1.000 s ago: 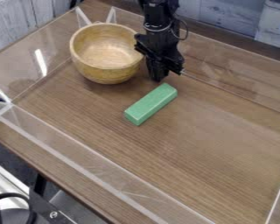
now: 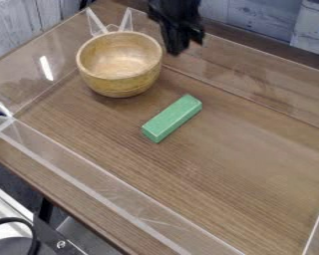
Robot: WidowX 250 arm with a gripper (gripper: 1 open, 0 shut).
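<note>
My gripper [image 2: 182,35] is at the top centre of the camera view, dark and blurred, above and beyond the right side of a tan bowl [image 2: 116,80]; whether its fingers are open or shut is unclear. A green block [image 2: 171,119] lies on the wooden table [image 2: 229,179], below and right of the bowl.
A white pointed object [image 2: 109,20] sits behind the bowl. Black cables [image 2: 23,229] are at the lower left. The right and lower parts of the table are clear.
My gripper has moved up toward the top edge, away from the space beside the bowl above the green block. The block looks unmoved; the bowl has shifted slightly toward the front left.
</note>
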